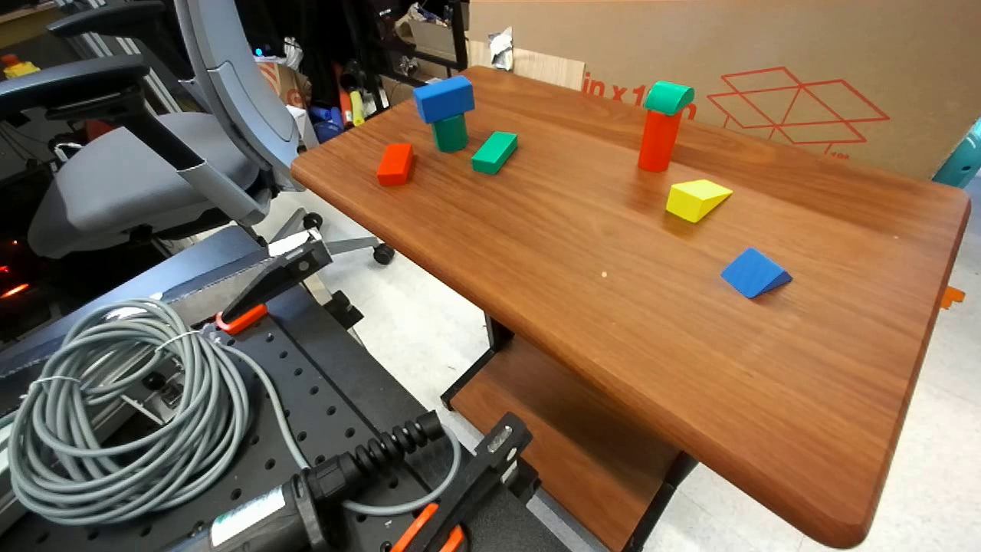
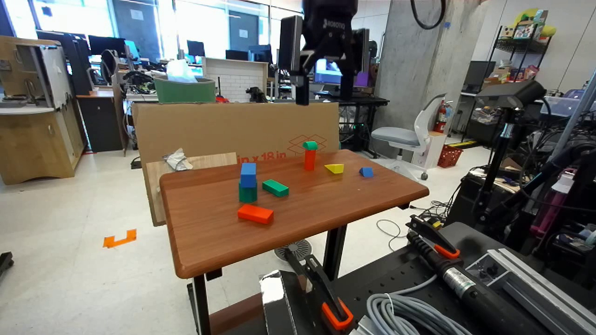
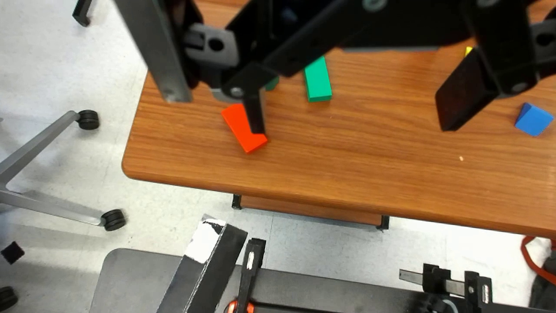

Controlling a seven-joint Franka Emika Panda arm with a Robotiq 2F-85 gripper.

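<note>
High above the table, my gripper (image 2: 325,99) stands open, with nothing between its fingers. A blue block (image 1: 444,98) rests across a green cylinder (image 1: 451,134) at the table's left end. Near them lie a red block (image 1: 395,164) and a green block (image 1: 494,152), both flat. Farther right, a green half-round block (image 1: 668,97) tops an upright red cylinder (image 1: 658,142). A yellow wedge (image 1: 697,199) and a blue triangular block (image 1: 756,273) lie on the right half. In the wrist view, one finger partly covers the red block (image 3: 240,127).
The wooden table (image 1: 588,303) has bare room in its middle and along its front. Behind it stands a large cardboard sheet (image 2: 279,125). A black bench with coiled grey cable (image 1: 138,414) and clamps sits before the table; a grey chair (image 1: 147,175) stands beside it.
</note>
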